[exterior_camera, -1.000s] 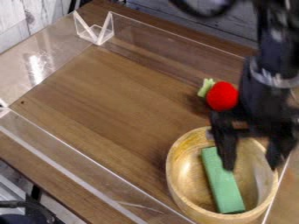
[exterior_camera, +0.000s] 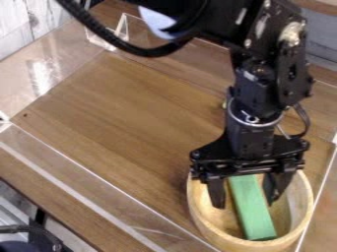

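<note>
A wooden bowl sits at the lower right of the table, with a long green block lying inside it. My black gripper is over the bowl, its fingers open and lowered inside the rim around the upper part of the block. Whether the fingers touch the block I cannot tell. The upper end of the block is hidden by the gripper.
The wooden table is mostly clear to the left. Clear plastic edging runs along its left and near sides, and a clear bracket stands at the back left. The arm hides most of the back right.
The gripper has moved left and down over the bowl and the green block. The arm now hides the red object that was visible behind the bowl.
</note>
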